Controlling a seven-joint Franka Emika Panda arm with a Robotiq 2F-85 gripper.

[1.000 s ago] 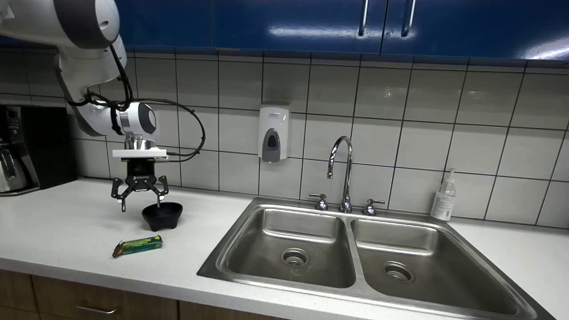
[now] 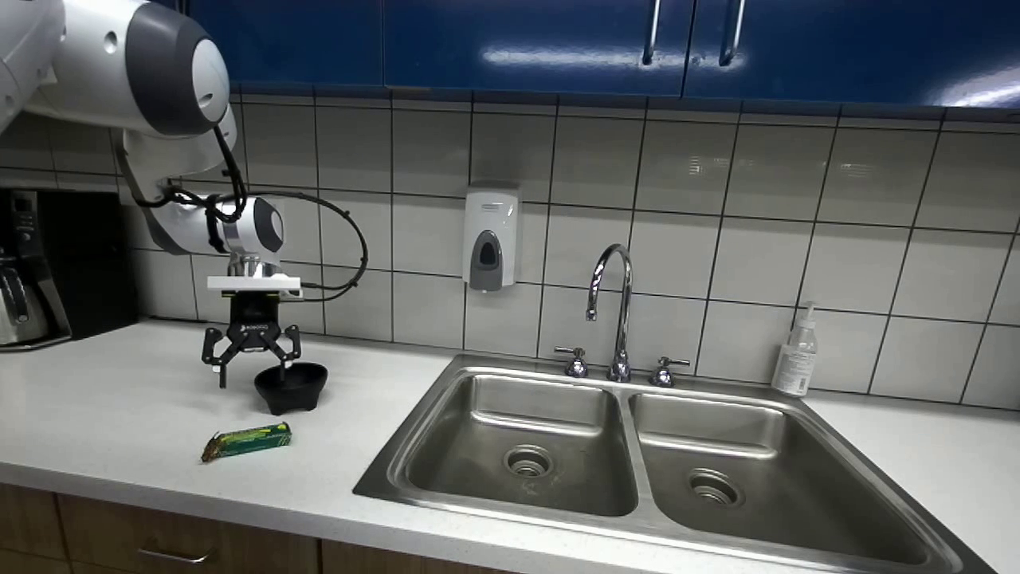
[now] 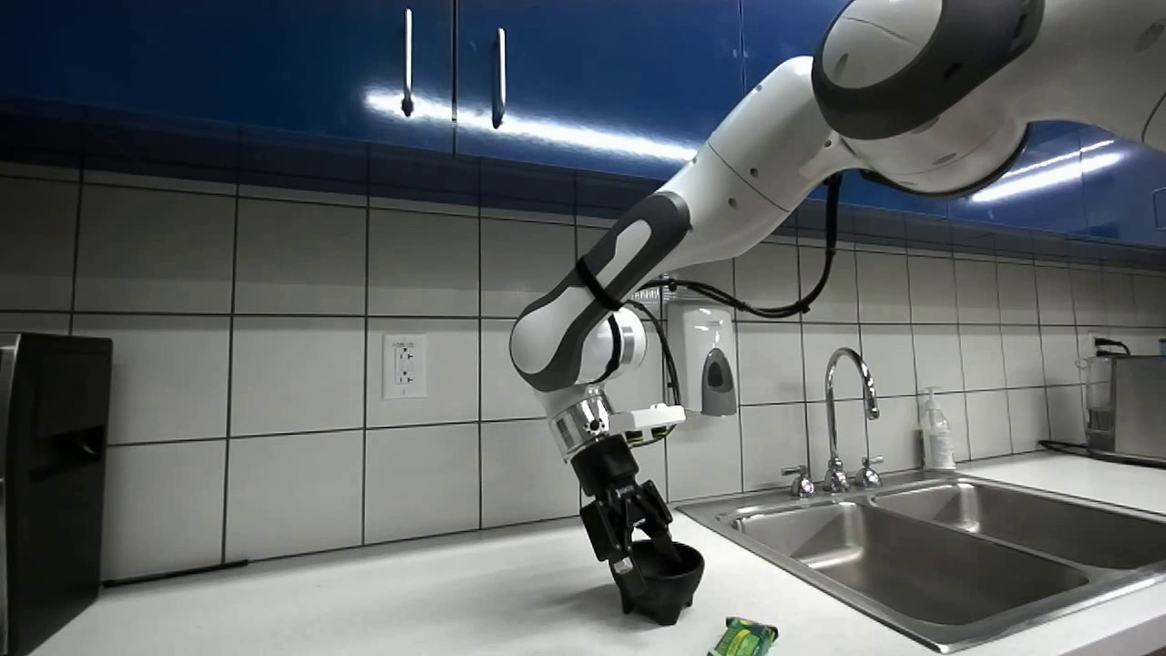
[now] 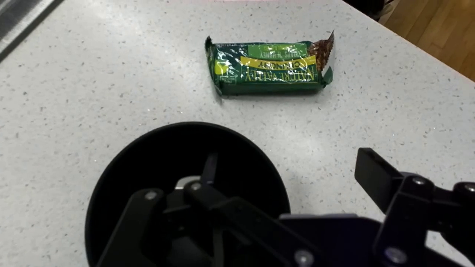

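A black bowl on short feet (image 2: 291, 387) stands on the white counter to the left of the sink. Straddling the bowl's left wall, my gripper (image 2: 253, 374) points down with its fingers spread wide and nothing held. In the wrist view one finger reaches over the inside of the bowl (image 4: 100, 202), while the other finger (image 4: 376, 180) hangs outside it above bare counter. Whether either finger touches the rim cannot be told. A green Nature Valley bar wrapper (image 4: 271, 69) lies on the counter nearer the front edge, apart from the bowl.
A steel double sink (image 2: 633, 459) with a tall faucet (image 2: 623, 316) lies to the right. At the far left stands a black coffee maker (image 2: 81, 263). A soap dispenser (image 2: 492, 239) hangs on the tiled wall. The counter left of the bowl is clear.
My gripper has come down slightly, bringing one finger lower at the bowl. Its fingers stay spread; the bowl and the green wrapper have not moved.
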